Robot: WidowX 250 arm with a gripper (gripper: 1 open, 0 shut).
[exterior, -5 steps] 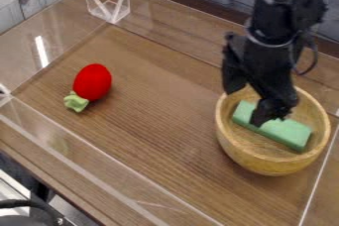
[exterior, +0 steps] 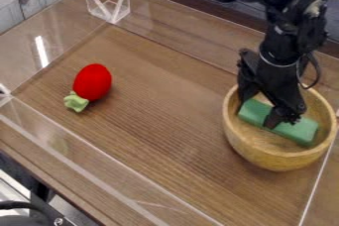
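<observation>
My black gripper (exterior: pixel 263 96) reaches down from the top right into a round wooden bowl (exterior: pixel 239 143), over a green block (exterior: pixel 290 126) lying inside it. Its fingertips are at the block's left part; whether they touch it or how far apart they stand is unclear.
A red object with a light green end (exterior: pixel 93 81) lies on the brown table (exterior: pixel 133 151) at the left. A small clear plastic V-shaped item (exterior: pixel 111 4) is at the back left. The middle of the table is clear.
My gripper has moved down and slightly right into the bowl and looks narrower. The bowl and block look nearly unmoved.
</observation>
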